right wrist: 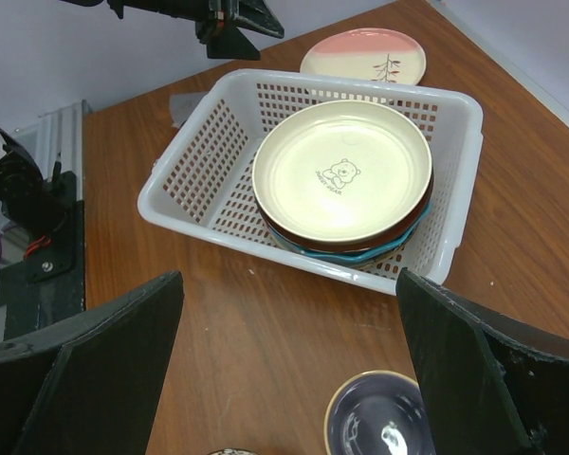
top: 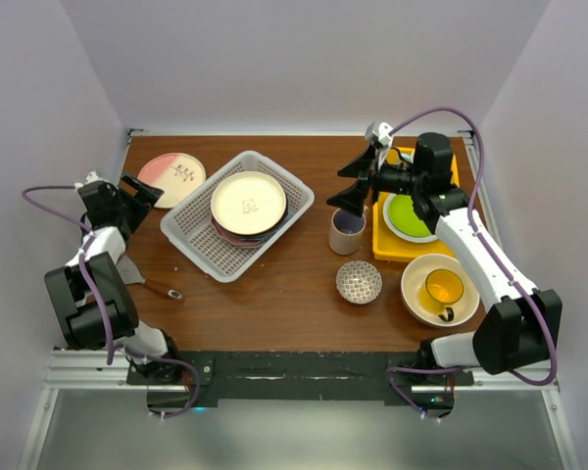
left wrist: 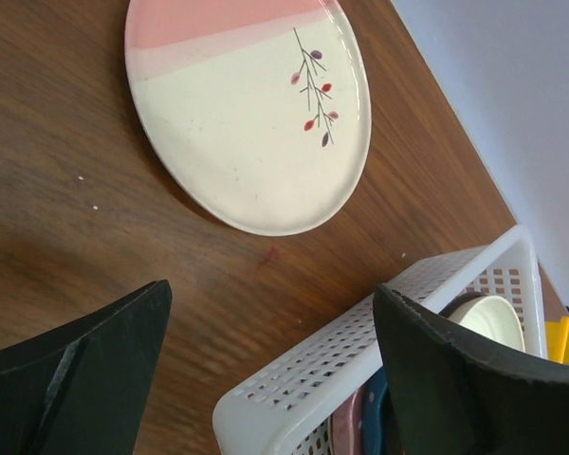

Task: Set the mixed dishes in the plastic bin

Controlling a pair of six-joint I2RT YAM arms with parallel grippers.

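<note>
A white plastic bin (top: 194, 247) holds a stack of plates, topped by a cream plate (top: 249, 203) with a bear drawing. To its upper left, a pink and cream plate (left wrist: 256, 133) lies flat on the table. My left gripper (top: 149, 188) is open beside this plate, its fingers empty. In the top view my right gripper (top: 344, 187) hangs open above a mug (top: 347, 231), holding nothing. Nearer the front is a small patterned bowl (top: 359, 282). At the right, a cream bowl (top: 414, 304) contains an amber cup (top: 443, 288).
A yellow tray (top: 391, 245) with a green dish (top: 408, 216) on a white plate lies under my right arm. Near the left arm rests a wooden-handled utensil (top: 163, 289), partly hidden. Bare wood (top: 274, 313) spans the front middle.
</note>
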